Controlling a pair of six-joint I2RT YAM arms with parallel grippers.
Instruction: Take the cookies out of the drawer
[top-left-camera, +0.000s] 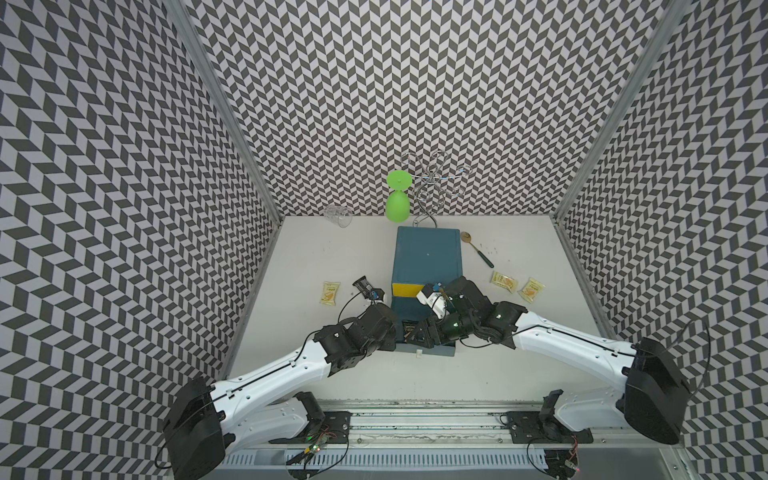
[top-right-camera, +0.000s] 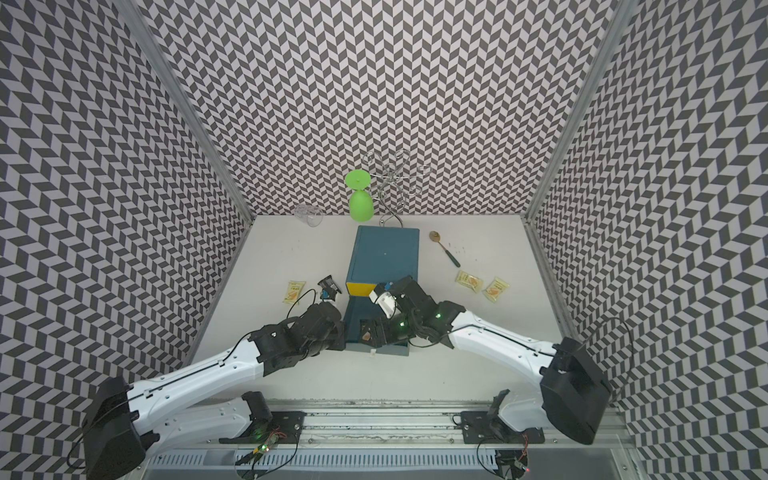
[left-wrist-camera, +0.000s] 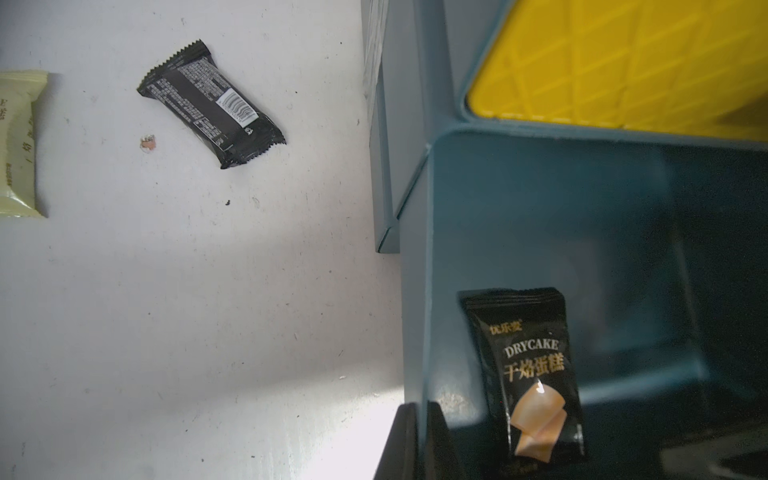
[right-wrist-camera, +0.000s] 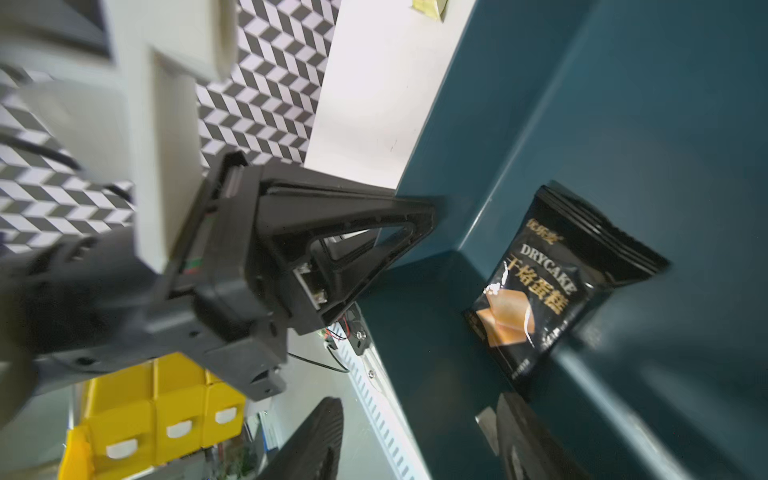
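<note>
A black DRYCAKE cookie packet (left-wrist-camera: 524, 352) (right-wrist-camera: 552, 264) lies inside the open teal drawer (left-wrist-camera: 560, 208) below the yellow front. My left gripper is shut at the drawer's left wall, nothing visible between its fingers, with the packet just to its right. My right gripper reaches down into the drawer from the right, open, its fingertips near the packet and nothing between them. In the right wrist view the left gripper's body stands over the drawer wall.
Another black packet (left-wrist-camera: 209, 104) and a pale yellow packet (left-wrist-camera: 16, 144) lie left of the teal cabinet (top-left-camera: 427, 252). Two yellow packets (top-left-camera: 502, 281) and a wooden spoon (top-left-camera: 480, 250) lie to the right. A green object (top-left-camera: 397, 205) stands behind.
</note>
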